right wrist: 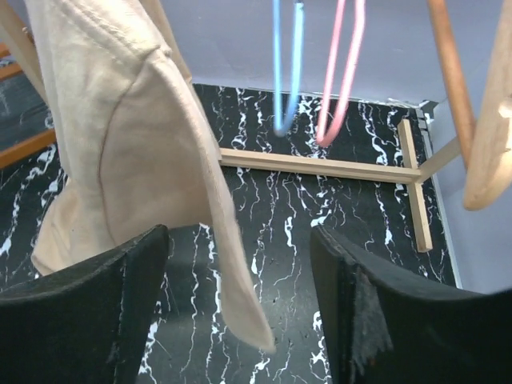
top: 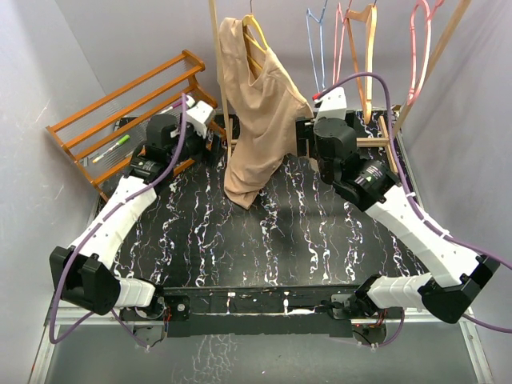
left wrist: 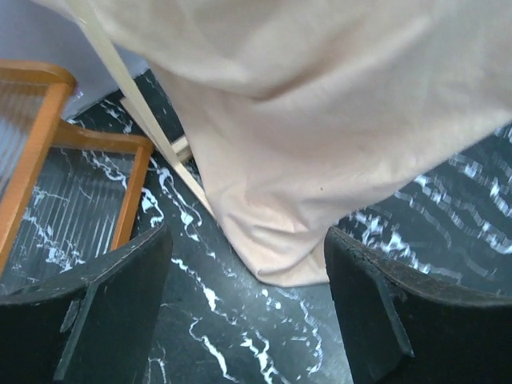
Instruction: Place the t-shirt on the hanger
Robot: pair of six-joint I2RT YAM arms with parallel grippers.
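The beige t shirt hangs on a yellow hanger at the back middle, its lower part draping toward the black marble table. My left gripper is open just left of the shirt; in the left wrist view the cloth lies beyond its fingers. My right gripper is at the shirt's right edge, its fingers apart; in the right wrist view a narrow strip of cloth hangs between or just beyond them, not visibly gripped.
A wooden rack leans at the left. Blue, pink and wooden hangers hang at the back right from a frame with a wooden base. The front table is clear.
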